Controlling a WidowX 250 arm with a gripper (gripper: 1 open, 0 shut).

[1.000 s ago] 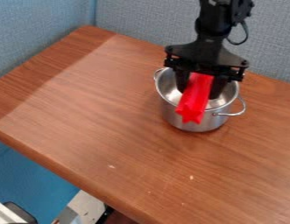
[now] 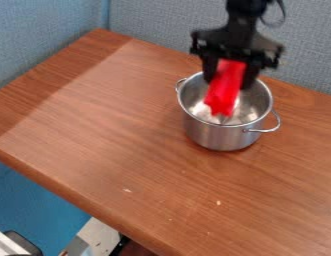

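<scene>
My black gripper (image 2: pixel 233 64) hangs at the top right, shut on a red object (image 2: pixel 227 88) that dangles over the mouth of a steel pot (image 2: pixel 223 136) with two side handles. The gripper and red object are somewhat blurred, and the red object hides part of the pot's inside.
The wooden table (image 2: pixel 108 160) is clear to the left and front of the pot. Grey-blue padded walls stand behind and at the left. A white item with dark parts sits at the lower left corner, off the table.
My gripper has risen with the red object, whose lower end now sits higher, within the outline of the pot's mouth. The pot has stayed in place.
</scene>
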